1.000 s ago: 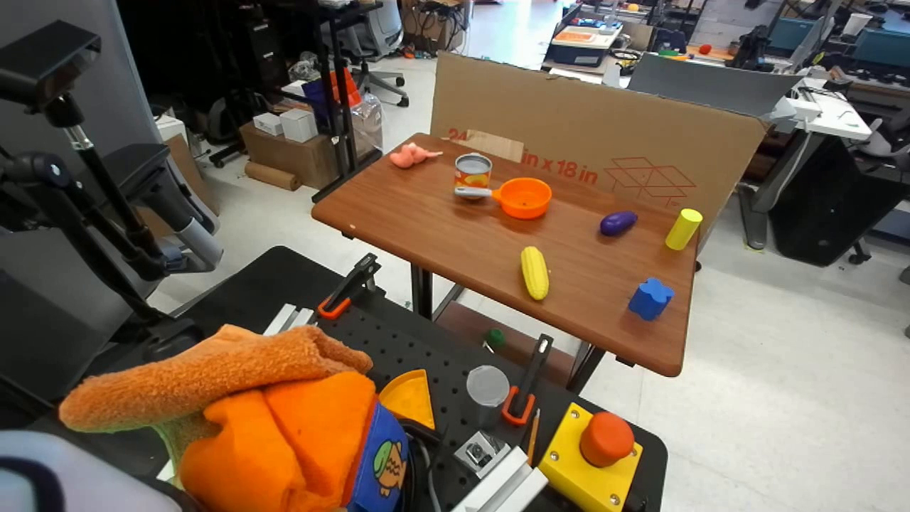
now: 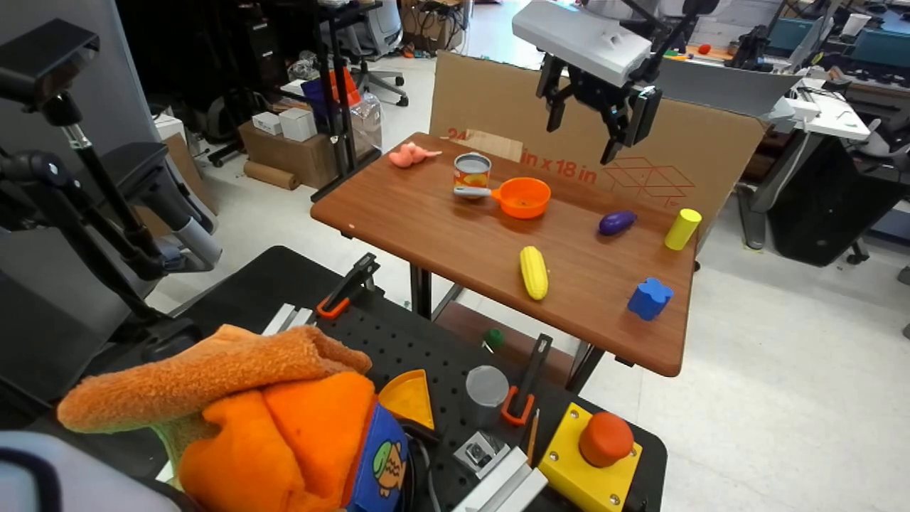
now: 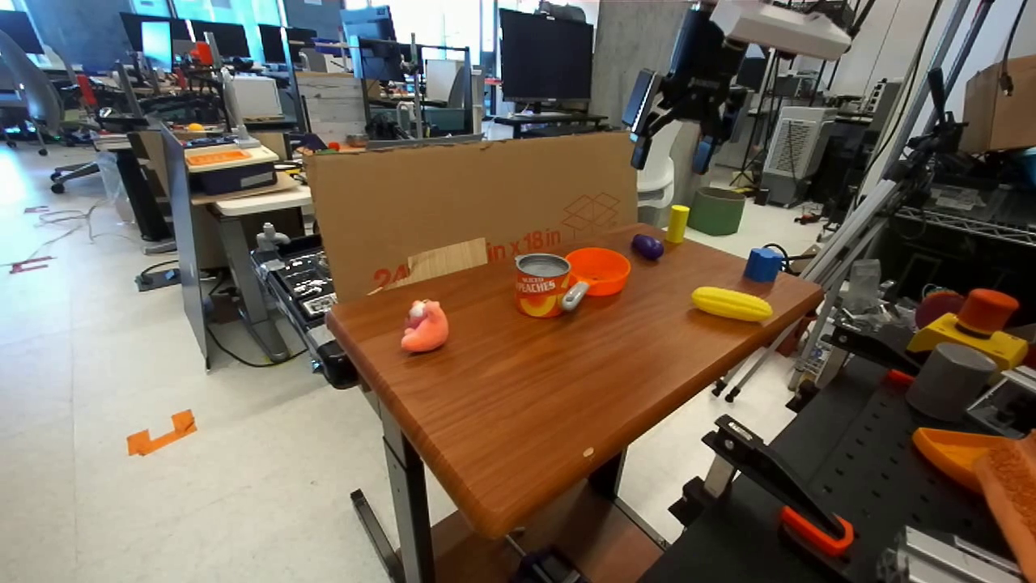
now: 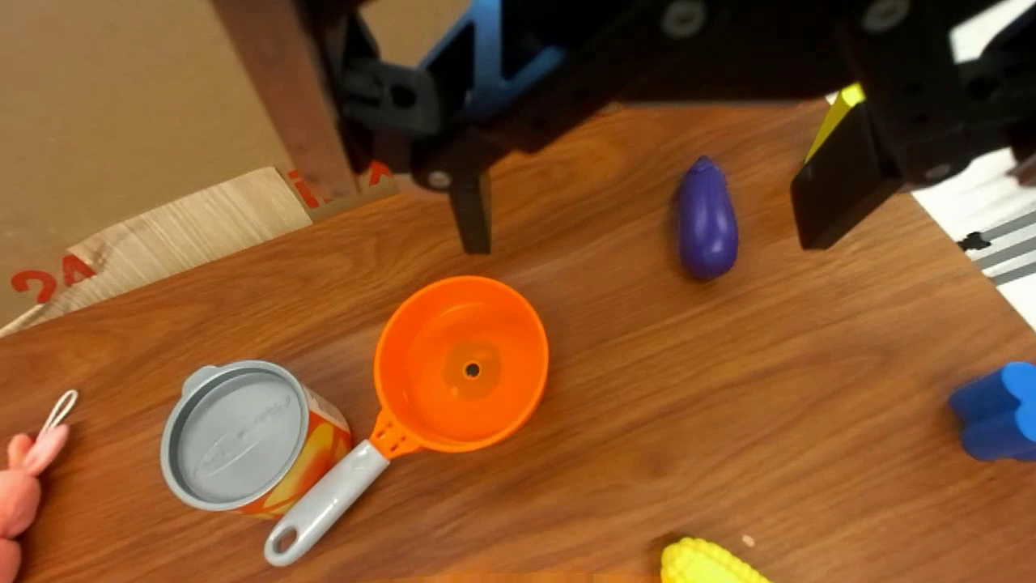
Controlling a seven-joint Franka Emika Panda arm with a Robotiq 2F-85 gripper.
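High over the back of the brown table (image 2: 426, 217), my gripper (image 2: 582, 136) stands open with nothing between its fingers. In the wrist view its fingertips (image 4: 473, 219) are wide apart above the tabletop. A purple eggplant (image 4: 706, 222) lies below, between the fingers as seen from the wrist. An orange strainer (image 4: 461, 364) rests left of it, its grey handle beside a peach can (image 3: 539, 285). Nearer the front edge is a yellow corn cob (image 2: 534, 273). A blue flower-shaped block (image 2: 650, 299) and an upright yellow cylinder (image 2: 682, 230) stand toward the right end. A pink toy (image 3: 425, 326) sits at the left end.
A tall cardboard sheet (image 2: 486, 111) stands along the table's back edge. In front, a black pegboard bench (image 2: 375, 341) carries clamps, an orange plush cloth (image 2: 281, 418) and a yellow box with a red button (image 2: 606, 439). Bare tabletop lies between the corn and the can.
My arm and open gripper have come into exterior view 1 at the top, above the cardboard; neither was visible there before. The objects on the table have not visibly moved.
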